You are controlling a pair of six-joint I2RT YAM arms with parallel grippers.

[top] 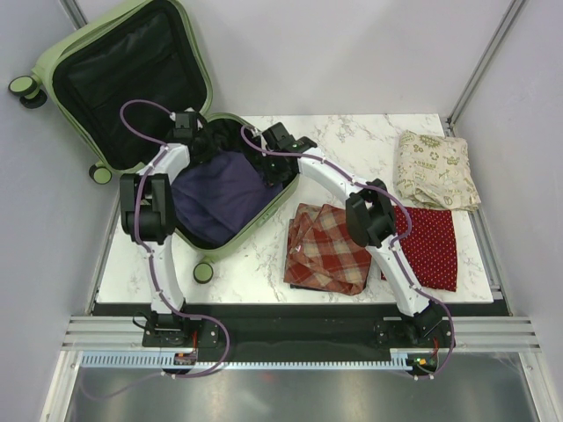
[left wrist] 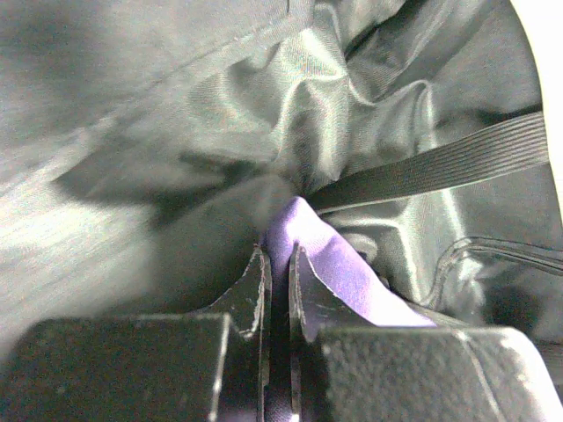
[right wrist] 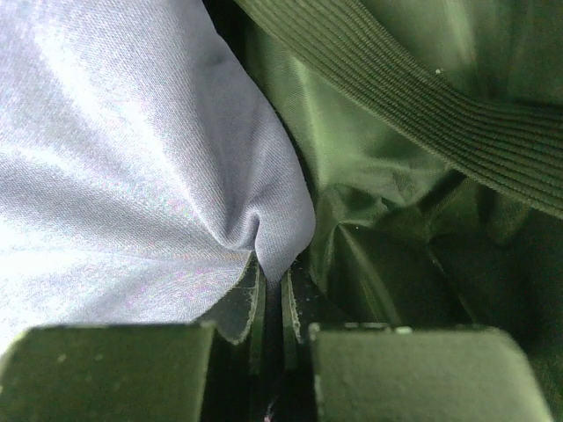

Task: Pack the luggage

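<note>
The green suitcase (top: pixel 248 230) lies open on the table's left side, its lid raised at the back left. A dark purple cloth (top: pixel 218 195) is spread over its bottom. At the far left part of the case, my left gripper is shut on a corner of the purple cloth (left wrist: pixel 339 264), close to the dark lining and an elastic strap. My right gripper pinches a fold of the same cloth (right wrist: pixel 132 167), which looks pale grey in the right wrist view, beside the green-lit lining. In the top view both fingertips are largely hidden by the arms.
A red plaid folded cloth (top: pixel 330 251) lies at the front middle, over something dark. At the right are a cream patterned folded cloth (top: pixel 433 167) and a red dotted cloth (top: pixel 431 251). White marble tabletop (top: pixel 352 136) shows bare behind my right arm.
</note>
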